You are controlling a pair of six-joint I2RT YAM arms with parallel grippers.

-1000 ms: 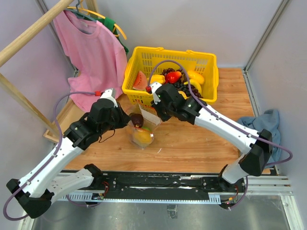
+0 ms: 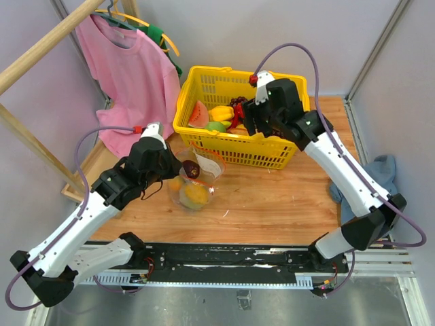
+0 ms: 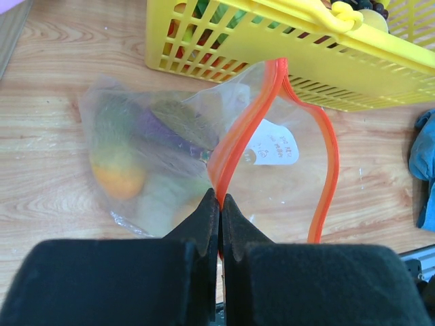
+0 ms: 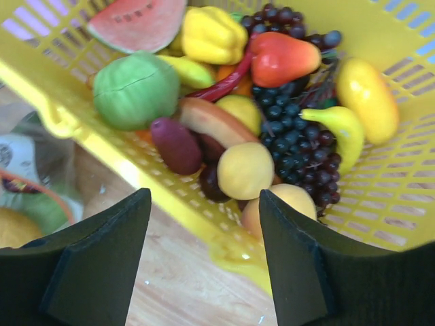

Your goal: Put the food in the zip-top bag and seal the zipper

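The clear zip top bag (image 3: 149, 156) with its orange zipper rim is held by my left gripper, whose fingers are shut on the edge of its mouth. The mouth gapes. Inside, through the plastic, an orange-yellow food (image 3: 119, 178), a dark purple one and something green show. In the top view the bag (image 2: 197, 178) rests on the wood table. My right gripper is over the front rim of the yellow basket (image 4: 146, 180), its fingers apart and nothing between them. Beyond its fingertips lie a round pale yellow food (image 4: 245, 170) and an orange one (image 4: 289, 205).
The basket also holds a green food (image 4: 136, 90), a red pepper (image 4: 282, 59), dark grapes (image 4: 296, 146) and a watermelon slice (image 4: 136, 24). A pink shirt (image 2: 132, 75) hangs at the left. Blue cloth (image 2: 367, 183) lies at the right; the table's front right is clear.
My right arm has swung from beside the bag's mouth up and right to over the basket. The left arm stays put; the bag's lower part has shifted slightly left.
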